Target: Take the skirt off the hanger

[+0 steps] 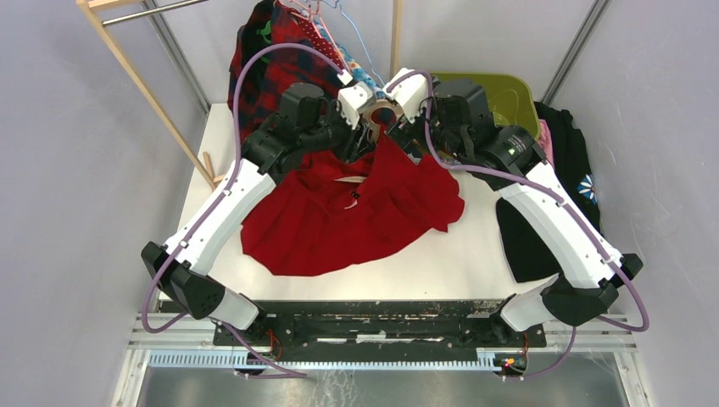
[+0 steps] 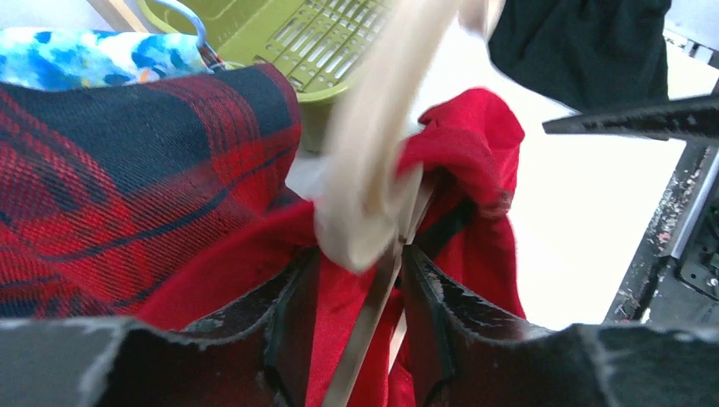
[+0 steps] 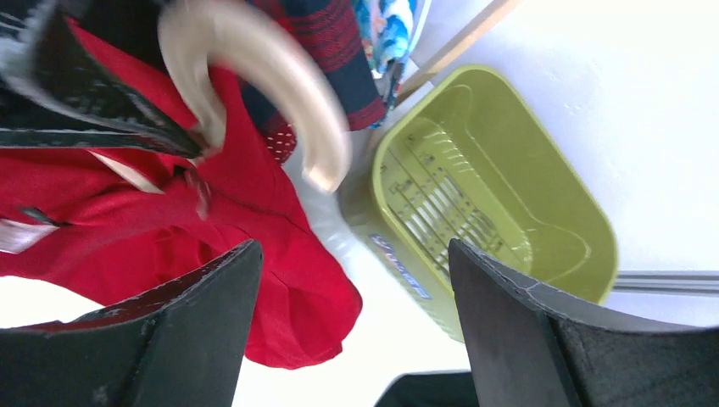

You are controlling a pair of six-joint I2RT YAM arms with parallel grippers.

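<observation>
The red skirt [image 1: 339, 229] hangs bunched below both arms, its lower part spread over the white table. In the left wrist view, the hanger's thick beige hook [image 2: 373, 127] rises in front of the skirt. Its pale strip [image 2: 360, 339] runs down between the fingers of my left gripper, which is part open, red cloth showing on either side of the strip. My right gripper is wide open. Between its fingers nothing is held; the skirt's edge lies beyond them, and the hook hangs free in front. Cloth hides most of the hanger.
Behind on the left, a plaid garment [image 1: 280, 51] hangs with other clothes on the rack [image 1: 140, 76]. A green basket [image 3: 500, 195] stands at the back right, beside a black garment [image 1: 530, 246] lying flat. White table shows in front of the skirt.
</observation>
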